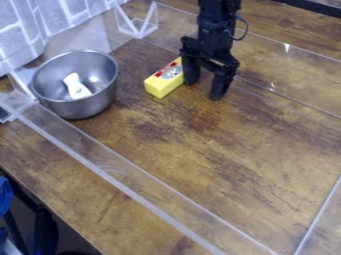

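Observation:
A black robot arm reaches down from the top of the view, its gripper low over the wooden table, just right of a yellow box with a red and white patch on top. The gripper's fingers are open. A steel bowl with a white object inside stands to the left.
Clear plastic barriers edge the wooden table. The front and right of the table are bare. Pale crumpled material lies at the top left.

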